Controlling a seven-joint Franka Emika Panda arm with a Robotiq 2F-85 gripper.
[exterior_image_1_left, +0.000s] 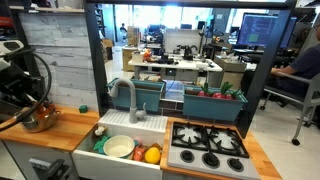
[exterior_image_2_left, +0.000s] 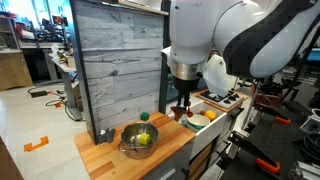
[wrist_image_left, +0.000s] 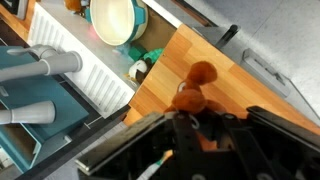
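Note:
My gripper is shut on an orange-brown object (wrist_image_left: 196, 78), which sticks out past the fingertips in the wrist view. In exterior view 2 the same reddish-brown object (exterior_image_2_left: 181, 112) hangs below the gripper, over the wooden counter. A metal pot (exterior_image_2_left: 139, 152) with something yellow inside stands on the counter, to the left of the gripper there. In exterior view 1 the arm covers part of the pot (exterior_image_1_left: 42, 122). What exactly the held object is cannot be made out.
A white sink (exterior_image_1_left: 133, 130) holds a pale bowl (exterior_image_1_left: 119, 146) and small colourful items. Beyond it stands a stove (exterior_image_1_left: 208, 148). A small green thing (exterior_image_2_left: 144, 116) sits near the grey plank wall (exterior_image_2_left: 125, 75). The wooden counter around the pot is mostly clear.

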